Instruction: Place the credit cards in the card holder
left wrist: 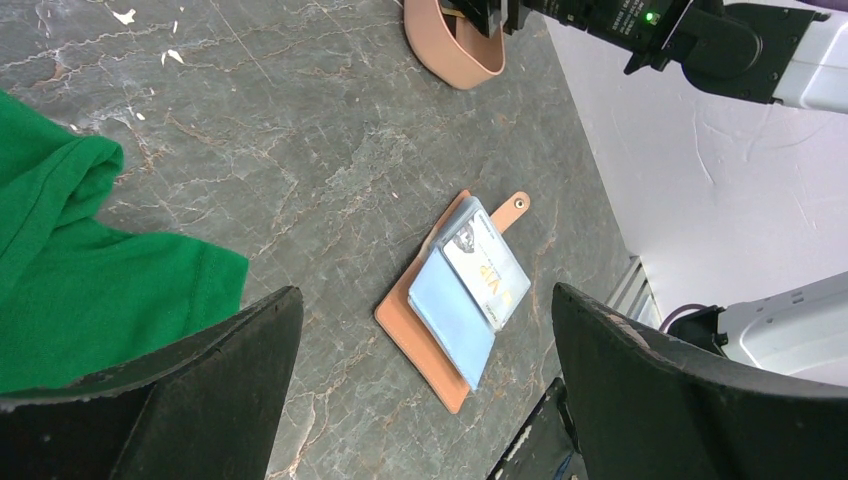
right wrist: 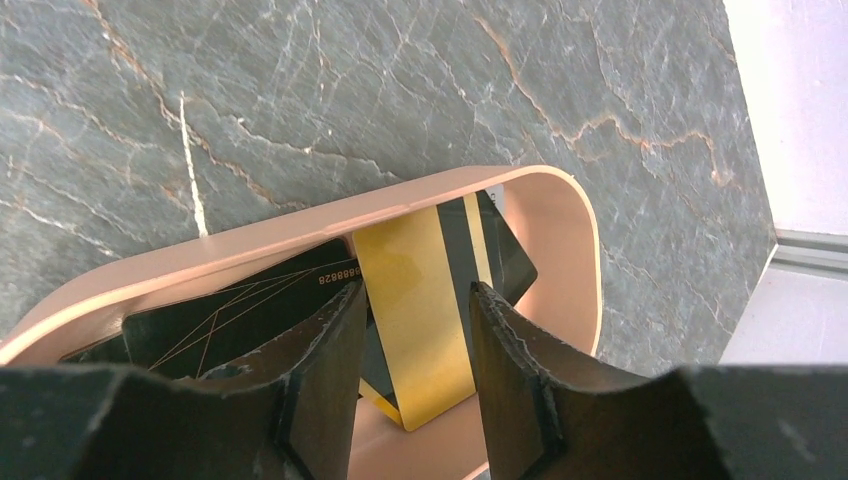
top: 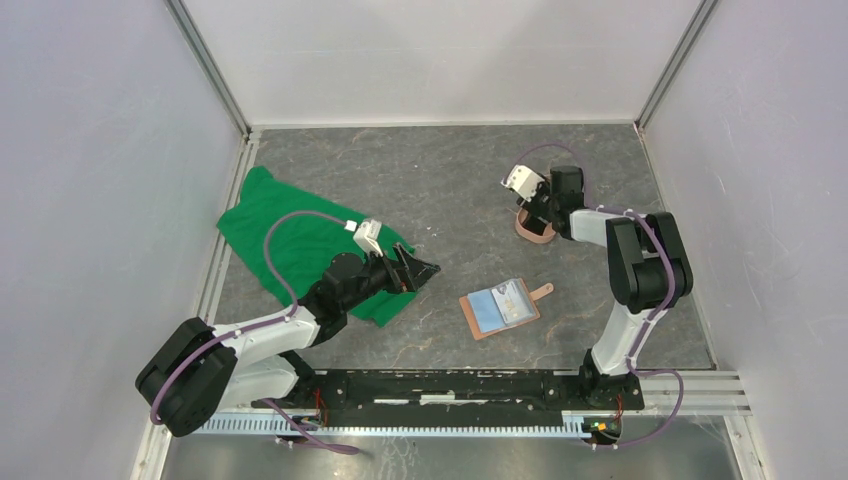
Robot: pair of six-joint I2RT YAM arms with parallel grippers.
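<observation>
A tan card holder (top: 470, 318) lies open on the table, with a light blue sleeve (left wrist: 452, 308) and a white printed one (left wrist: 489, 268) in it. The cards lie in a pink-tan bin at the back right. My right gripper reaches into that bin, shut on a gold card (right wrist: 415, 330), one finger at each side of it. Beside it lie a black card (right wrist: 240, 315) and a black one with a gold stripe (right wrist: 505, 250). My left gripper (top: 415, 272) stands open and empty, left of the holder.
A green cloth (top: 290, 240) is spread over the left of the table, partly under my left arm. Bare tabletop (top: 450, 190) lies between the cloth and the bin. White walls rise on both sides.
</observation>
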